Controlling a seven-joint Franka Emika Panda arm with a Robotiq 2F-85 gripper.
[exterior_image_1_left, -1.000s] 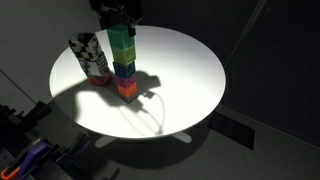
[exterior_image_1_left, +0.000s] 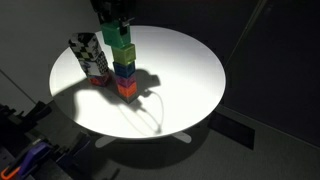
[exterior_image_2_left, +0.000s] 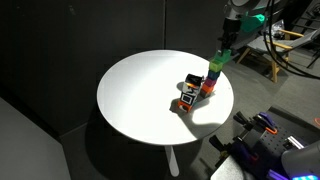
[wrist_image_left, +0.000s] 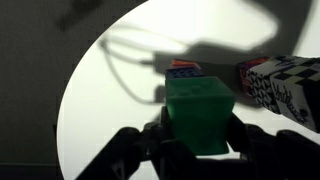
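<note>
A green cube (exterior_image_1_left: 116, 37) is at the top of a tall stack on the round white table, with my gripper shut on it. Below it come a yellow-green block (exterior_image_1_left: 124, 54), a blue block (exterior_image_1_left: 124, 70), a purple one and an orange block (exterior_image_1_left: 127, 91) at the base. The green cube looks slightly offset to the left of the block under it; whether they touch, I cannot tell. In the wrist view the green cube (wrist_image_left: 198, 112) fills the space between the fingers and hides most of the stack.
Close beside stands a second stack of black-and-white patterned blocks (exterior_image_1_left: 88, 50) with a red block (exterior_image_1_left: 99, 80) at its foot. In the wrist view these patterned blocks (wrist_image_left: 285, 85) lie to the right. Most of the white table (exterior_image_2_left: 150, 85) is bare.
The green cube has shifted slightly left and up with my gripper, from being in line with the stack. The lower blocks and the patterned stack have not visibly moved.
</note>
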